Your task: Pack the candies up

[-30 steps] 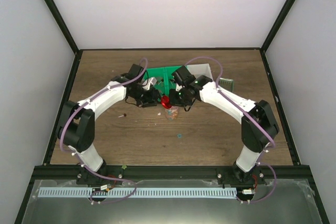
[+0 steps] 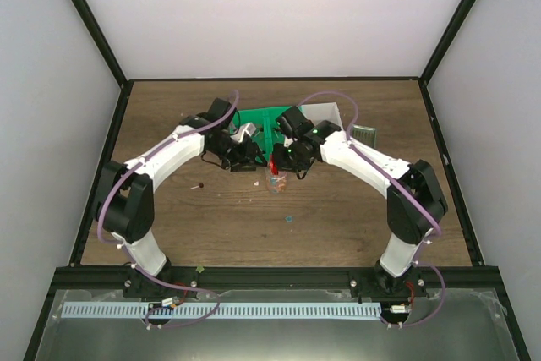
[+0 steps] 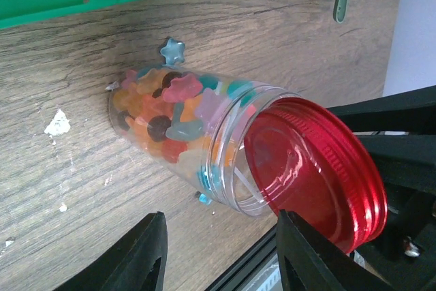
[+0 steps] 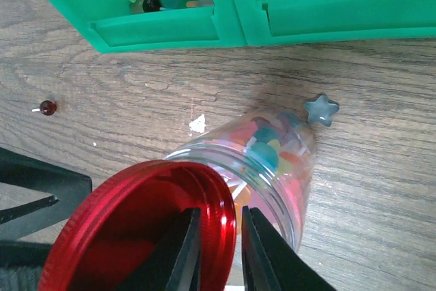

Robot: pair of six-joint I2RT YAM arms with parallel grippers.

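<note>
The clear jar (image 3: 184, 114) of colourful candies stands on the table with its mouth uncovered. A red lid (image 3: 313, 175) leans on edge at that mouth, its hollow side showing in the right wrist view. My left gripper is open beside the jar; bare table shows between its fingers, one fingertip close to the lid's lower rim. In the right wrist view, the rim of the lid (image 4: 228, 209) passes between the fingertips of my right gripper; how firmly they press on it cannot be seen.
A green divided tray (image 2: 268, 116) with loose candies lies behind the jar. A blue star candy (image 4: 321, 110) sits by the jar's base, and a dark lollipop (image 4: 48, 108) lies off to the left. Both arms crowd the jar; the front of the table is mostly clear.
The red lid has swung from a broad oval left of the jar to a narrow edge-on shape, slightly farther right. Both arms have barely moved.
</note>
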